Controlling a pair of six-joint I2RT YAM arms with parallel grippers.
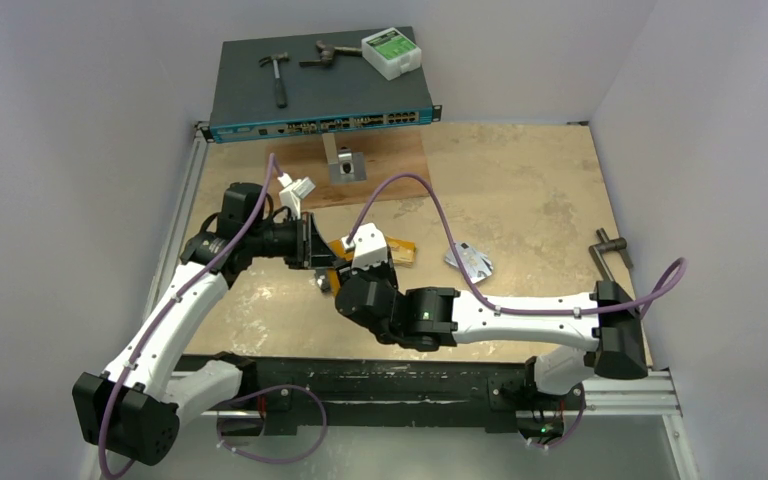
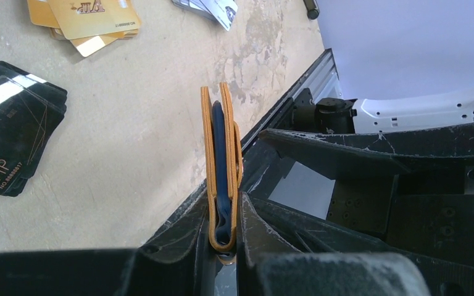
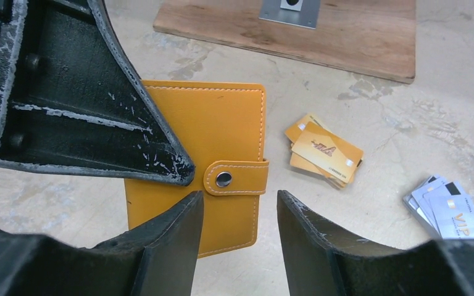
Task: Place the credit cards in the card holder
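My left gripper is shut on the orange card holder, which stands on edge in the left wrist view with a dark lining showing between its two covers. A strap with a silver snap (image 3: 223,179) lies across its cover. My right gripper has its fingers apart, with the holder's strap edge showing in the gap between them; no firm hold on it shows. On the table lie gold cards (image 3: 328,151), silver cards (image 3: 453,209) and a stack of black cards (image 2: 18,129). In the top view the right arm covers part of the holder.
A wooden board with a metal plate (image 3: 289,13) sits behind the cards. Farther back stands a dark rack unit (image 1: 310,75) bearing hammers and a white box (image 1: 392,52). Another tool (image 1: 610,250) lies at the right edge. The back right tabletop is clear.
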